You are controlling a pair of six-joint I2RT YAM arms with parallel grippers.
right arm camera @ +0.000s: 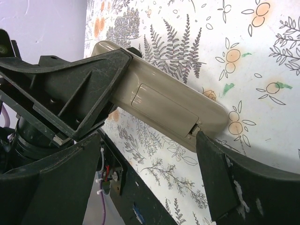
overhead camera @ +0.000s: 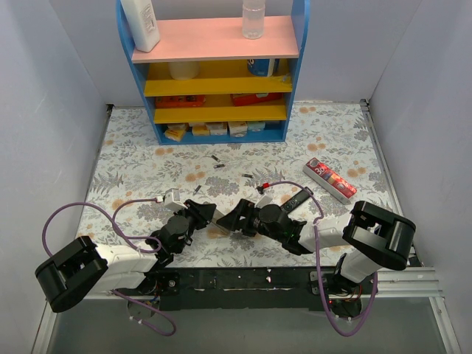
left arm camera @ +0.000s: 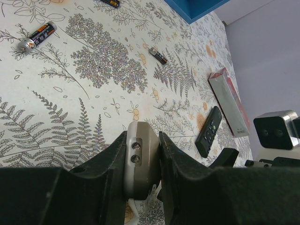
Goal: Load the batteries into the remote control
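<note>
A beige-grey remote control (right arm camera: pixel 211 115) is held above the table, its back turned to the right wrist camera and its battery cover (right arm camera: pixel 165 108) in place. My left gripper is shut on the remote, gripping it towards one end. Close over the cover, my right gripper stands open; one finger (right arm camera: pixel 220 168) is near the small latch slot at the cover's end, and contact cannot be told. Loose batteries lie on the table: one silver-and-black battery (left arm camera: pixel 37 36), another battery (left arm camera: pixel 158 55), and more in the top view.
A black remote (overhead camera: pixel 295 200) lies to the right, partly beside the right arm. Beyond it is a red-and-white box (overhead camera: pixel 330 180). A blue shelf unit (overhead camera: pixel 214 138) stands at the back. Patterned table surface is free on the left.
</note>
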